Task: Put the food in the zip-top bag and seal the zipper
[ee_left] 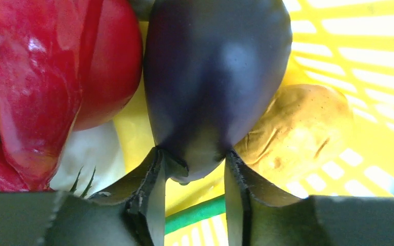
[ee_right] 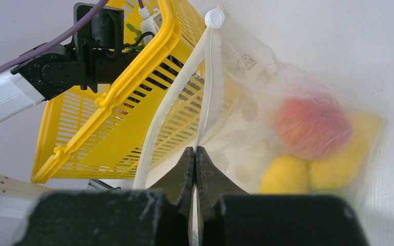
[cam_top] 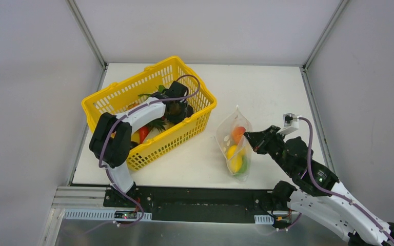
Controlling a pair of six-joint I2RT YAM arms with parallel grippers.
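In the left wrist view, a dark purple eggplant (ee_left: 215, 66) lies in the yellow basket (cam_top: 149, 154). My left gripper stands part open, with one finger at either side of the eggplant's narrow end; whether both press on it is hard to tell. My right gripper is shut on the rim of the clear zip top bag (ee_right: 256, 66). The bag's mouth gapes, and a white slider (ee_right: 215, 18) sits at its far end. Through the plastic show a red-orange fruit (ee_right: 313, 125), yellow food (ee_right: 284, 175) and something green.
Red peppers (ee_left: 33, 77) and a brown potato-like item (ee_left: 297, 128) crowd the eggplant in the basket. The basket's slatted wall (ee_left: 374, 66) rises close by. White table (cam_top: 277, 87) lies bare behind the bag and between basket and bag.
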